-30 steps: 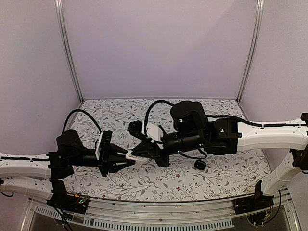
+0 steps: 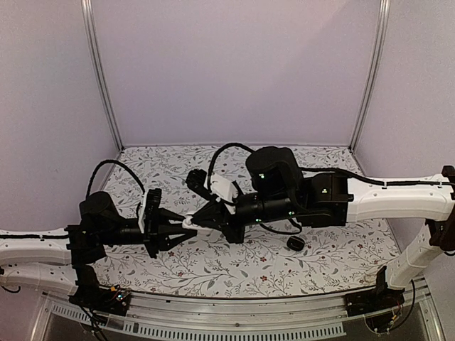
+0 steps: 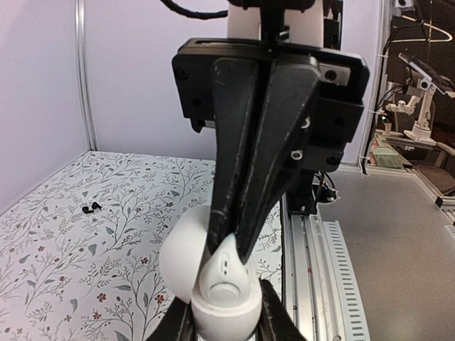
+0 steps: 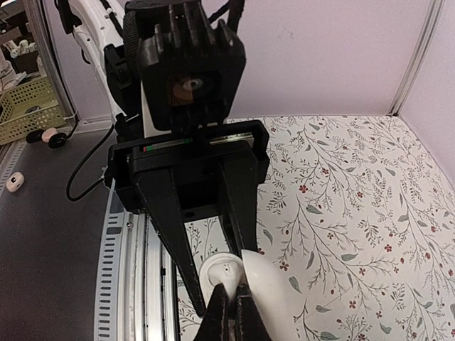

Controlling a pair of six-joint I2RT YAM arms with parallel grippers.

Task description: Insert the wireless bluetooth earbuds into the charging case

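Note:
The white charging case (image 3: 226, 309) is held up above the table by my left gripper (image 2: 173, 231), shut on it, with the lid (image 4: 266, 291) standing open. My right gripper (image 2: 206, 217) reaches in from the right, shut, its fingertips at the top of the case. In the left wrist view a white earbud piece (image 3: 224, 266) sits in the case right under those fingertips; whether they pinch it I cannot tell. In the right wrist view a white part (image 4: 229, 277) shows in the case just beyond the right fingertips.
The patterned table (image 2: 284, 270) is mostly clear. A small black object (image 2: 296, 243) lies right of centre under the right arm. Walls surround the back and sides.
Both grippers have shifted slightly left and toward the back along with the case since a second ago.

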